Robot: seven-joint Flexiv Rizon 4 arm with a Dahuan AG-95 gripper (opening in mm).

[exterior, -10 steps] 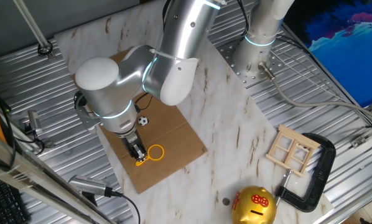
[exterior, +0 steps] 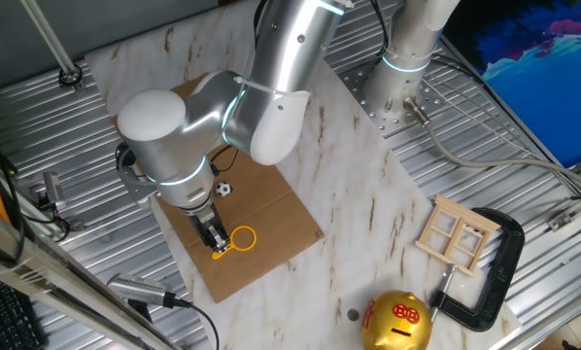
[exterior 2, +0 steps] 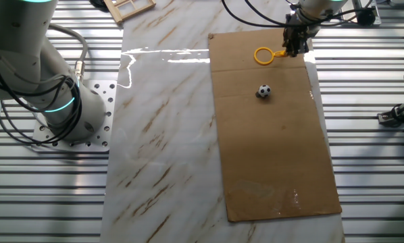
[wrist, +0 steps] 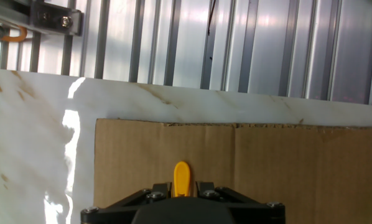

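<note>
A yellow ring with a short handle (exterior 2: 264, 56) lies flat on a brown cardboard sheet (exterior 2: 276, 155), near one end of it. My gripper (exterior: 219, 249) points down over the handle, while the ring part stays clear to the side. In the wrist view the rounded handle tip (wrist: 182, 177) shows between the two dark fingertips of the gripper. Whether the fingers press on the handle or only stand around it cannot be made out. A small black-and-white ball (exterior 2: 264, 90) rests on the cardboard, apart from the ring.
Marble-patterned tabletop (exterior 2: 161, 135) surrounds the cardboard, mostly bare on the robot base side. A gold piggy bank (exterior: 395, 323), a small wooden window frame (exterior: 457, 234) and a black clamp (exterior: 497, 277) stand toward one end. Beyond the edges lies slatted metal.
</note>
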